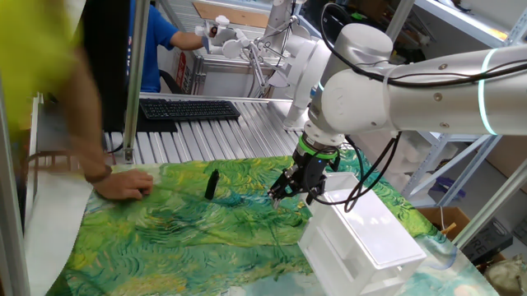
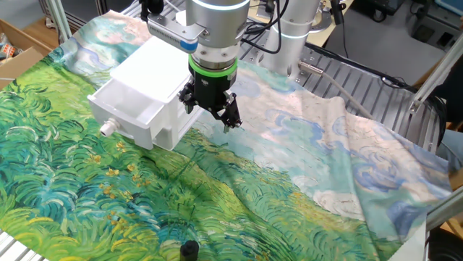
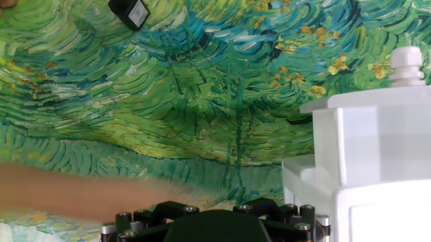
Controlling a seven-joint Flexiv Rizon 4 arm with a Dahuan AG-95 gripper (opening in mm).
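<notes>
My gripper (image 1: 293, 196) hangs above the cloth beside a white drawer unit (image 1: 380, 222). Its two fingers are spread wide apart with nothing between them, as exterior view 2 also shows. In that view a drawer (image 2: 129, 109) with a white knob (image 2: 109, 127) sticks out of the unit's front. A small black object (image 1: 212, 185) stands upright on the cloth, well away from the gripper; in the wrist view the black object (image 3: 129, 13) is at the top edge, partly cut off.
A person's hand (image 1: 125, 184) rests on the cloth at the left, and a blurred forearm (image 3: 74, 192) crosses the wrist view. The patterned cloth (image 2: 289, 181) is otherwise largely clear. Behind it lies a keyboard (image 1: 189, 110).
</notes>
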